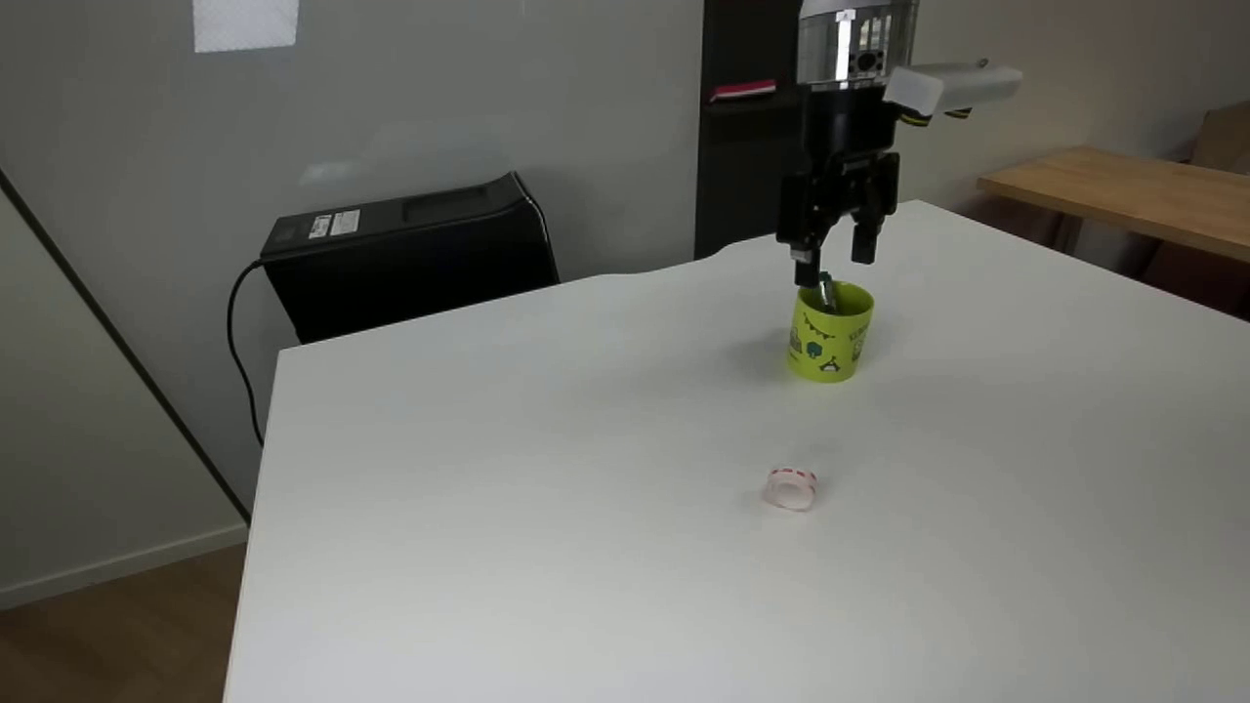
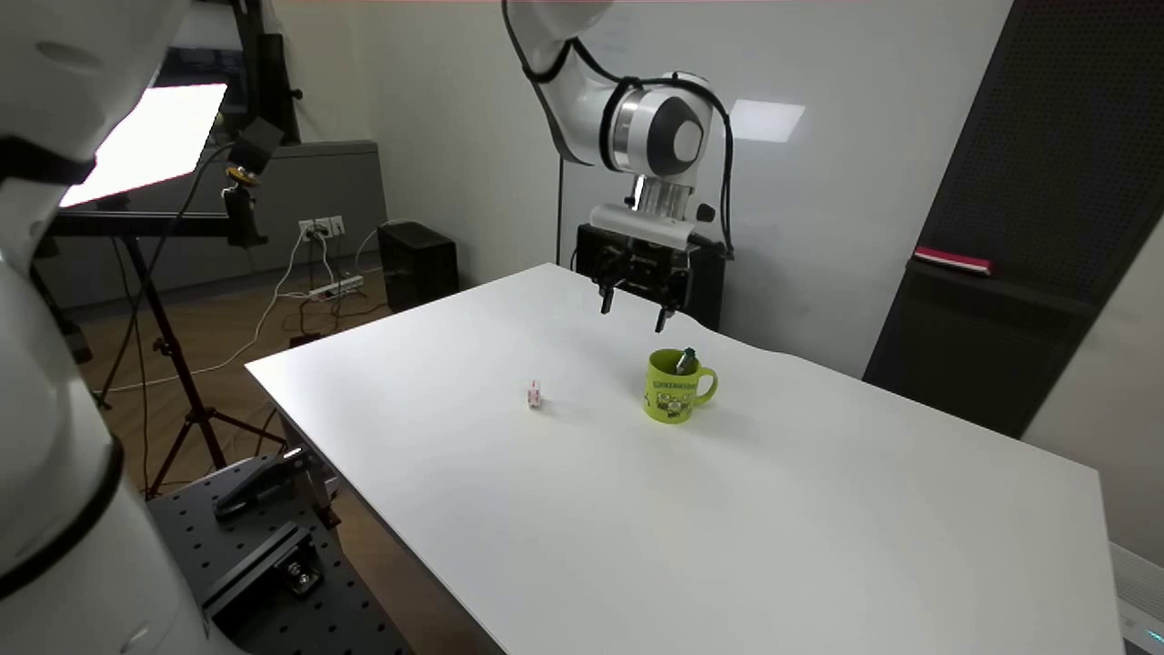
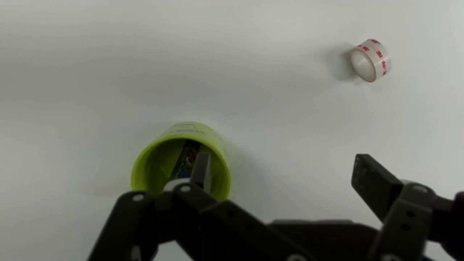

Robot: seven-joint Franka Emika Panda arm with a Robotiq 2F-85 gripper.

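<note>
A lime-green mug (image 1: pixel 829 342) with dark printing stands upright on the white table, its handle showing in the second exterior view. Inside it leans a slim item with a dark green top (image 2: pixel 685 360); the wrist view shows its colourful body (image 3: pixel 187 160), partly covered by one finger. A small roll of clear tape (image 3: pixel 371 61) with red lettering lies on the table, apart from the mug. My gripper (image 1: pixel 835 260) hangs open above and behind the mug in the first exterior view, nothing between its fingers. In the wrist view the left finger (image 3: pixel 200 170) overlaps the mug's opening.
Wide stretches of the white table (image 2: pixel 786 513) are bare. A black box-like device (image 1: pixel 410 246) stands beyond the table's back edge. A wooden table (image 1: pixel 1137 199) is at the far right in the first exterior view.
</note>
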